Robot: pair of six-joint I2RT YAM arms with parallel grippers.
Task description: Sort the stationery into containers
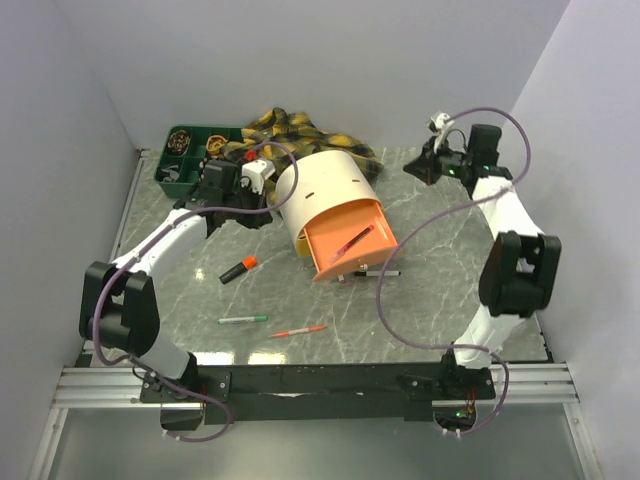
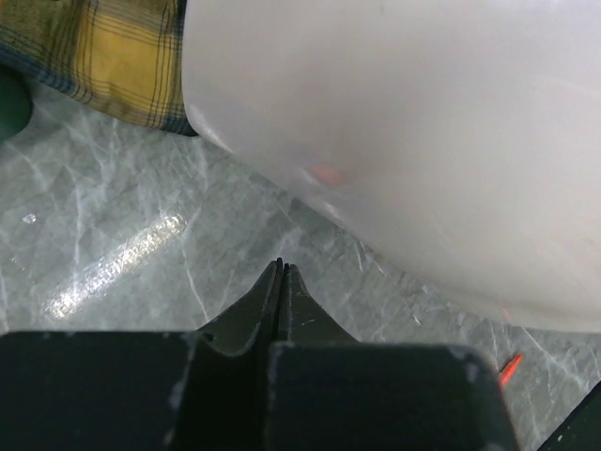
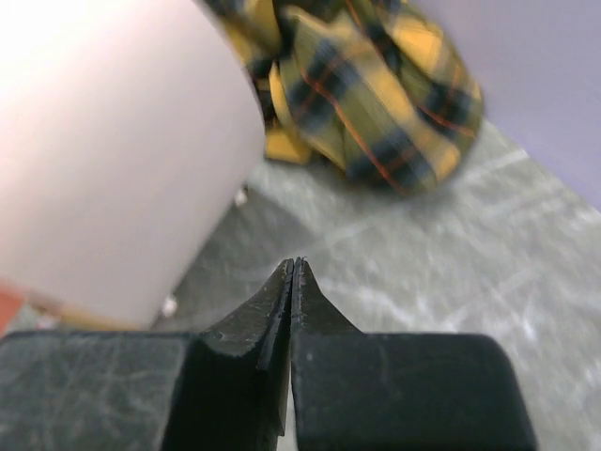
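A cream cylindrical container (image 1: 325, 185) lies mid-table, its orange drawer (image 1: 360, 225) pulled out with a red pen (image 1: 350, 242) inside. A thick dark marker with orange cap (image 1: 237, 270), a green-capped pen (image 1: 242, 319), an orange pen (image 1: 298, 330) and a black marker (image 1: 377, 273) lie on the table. My left gripper (image 1: 257, 214) hangs at the container's left, shut, nothing between its fingers. My right gripper (image 1: 423, 175) is at the back right, blurred in the top view, shut and empty in the right wrist view.
A green divided tray (image 1: 198, 136) sits at back left; a yellow plaid cloth (image 1: 300, 130) lies behind the container. Open table (image 1: 440, 300) lies to the right and front. Walls border both sides and the back.
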